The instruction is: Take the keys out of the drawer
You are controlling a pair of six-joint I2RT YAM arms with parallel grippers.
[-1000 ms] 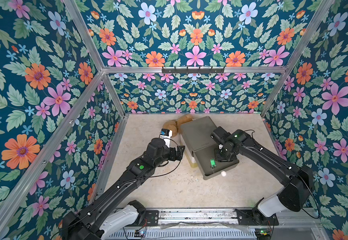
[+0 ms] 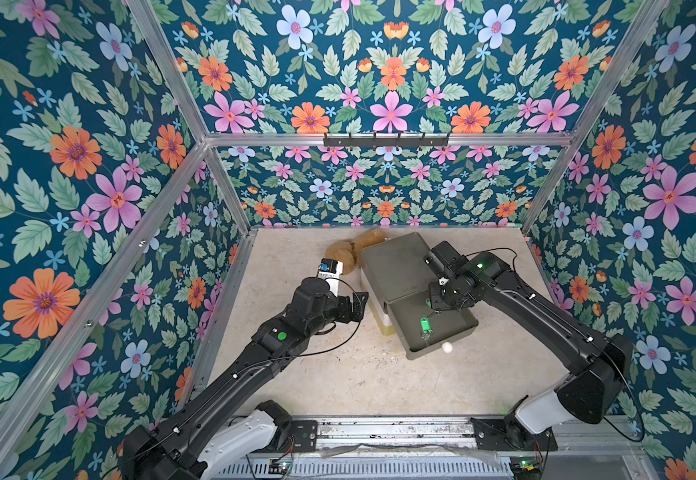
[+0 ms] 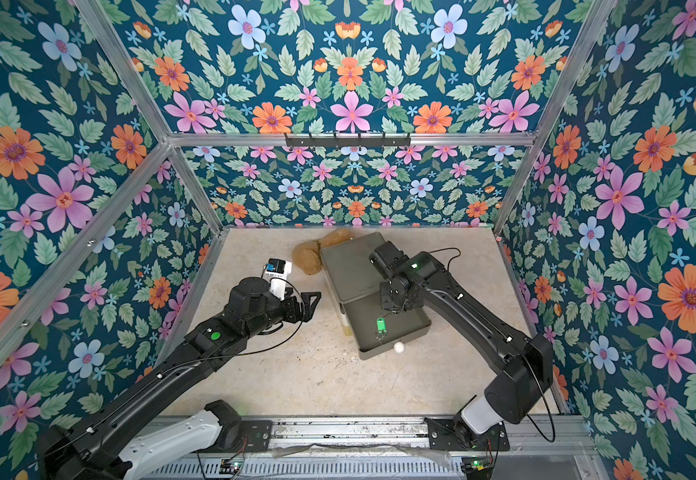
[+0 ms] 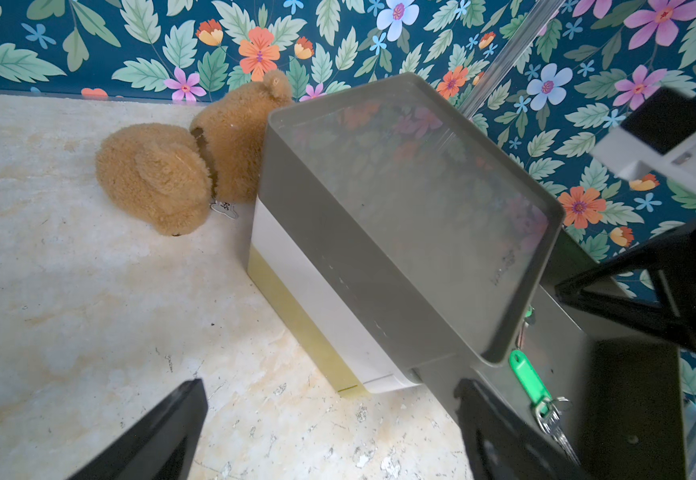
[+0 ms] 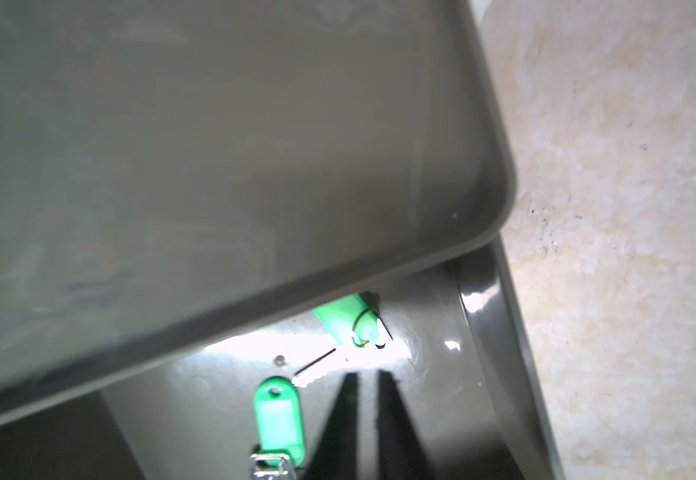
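Note:
The grey drawer [image 2: 461,329] stands pulled out of its box [image 2: 399,264]. On its floor, a green key tag [image 5: 280,424] with a metal ring lies in the open part. Another green tag [image 5: 349,320] with a thin ring sits partly under the box's top edge. Over the drawer, my right gripper points down; a narrow gap with nothing in it shows between its fingers, whose tips are just short of the second tag. My left gripper is open and empty, left of the box.
A brown plush toy [image 4: 156,176] rests against the box's back left side. A white knob [image 2: 447,347] marks the drawer's front. Bare table [image 2: 348,376] lies in front and to the right.
My right gripper has shifted slightly back over the drawer, towards the box. The left arm, drawer and front key tag have stayed put.

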